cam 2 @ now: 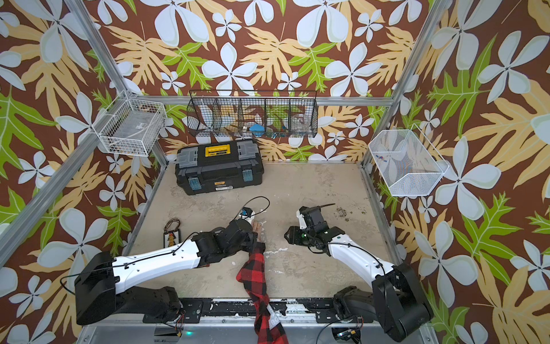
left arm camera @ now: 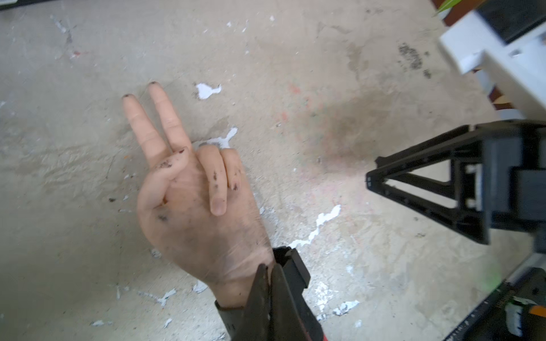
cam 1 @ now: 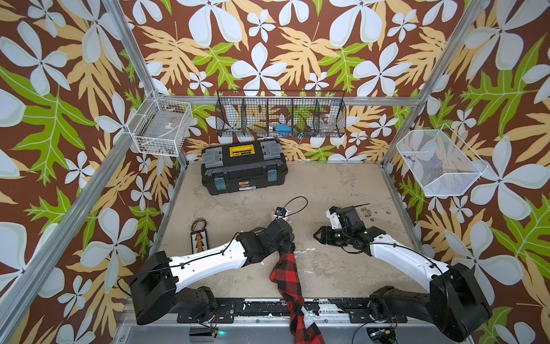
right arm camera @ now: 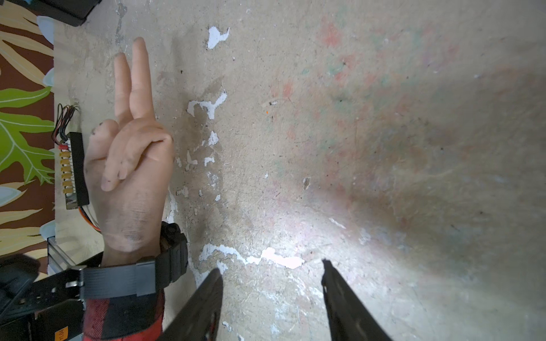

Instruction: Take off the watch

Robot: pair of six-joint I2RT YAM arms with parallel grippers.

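A model hand [right arm camera: 133, 187] lies palm up with two fingers extended, its forearm in a red-and-black plaid sleeve [cam 1: 288, 275]. Around its wrist is a black watch [right arm camera: 128, 279]. In the right wrist view, a dark strap-like piece with a small silver buckle [right arm camera: 74, 283] reaches left from the band toward the other arm's gripper. My left gripper is shut over the wrist beside the band; whether strap is between its tips cannot be told. My right gripper stands open and empty, right of the wrist. From above, the left arm hides most of hand and watch.
A black toolbox [cam 1: 244, 166] stands at the back left. A small black device with wires [cam 1: 199, 240] lies left of the hand. Wire baskets hang on the back rail [cam 1: 280, 117] and both sides. Bare table [cam 1: 338, 183] lies open behind and to the right.
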